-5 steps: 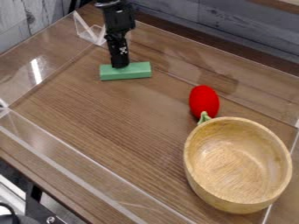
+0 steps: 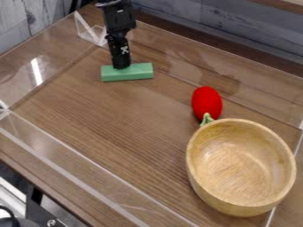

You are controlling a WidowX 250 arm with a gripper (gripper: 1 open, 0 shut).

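My gripper (image 2: 120, 56), dark, reaches down from the back of the table to a light green rectangular block (image 2: 135, 72), its tip at the block's top edge. The fingers appear shut, though they are small in view; whether anything is between them is hard to make out.
A red object (image 2: 207, 104) with a green stem lies right of centre. A large pale yellow bowl (image 2: 239, 151) sits at the lower right. The wooden table (image 2: 95, 151) is clear at the front left and middle. A wall edge runs along the back right.
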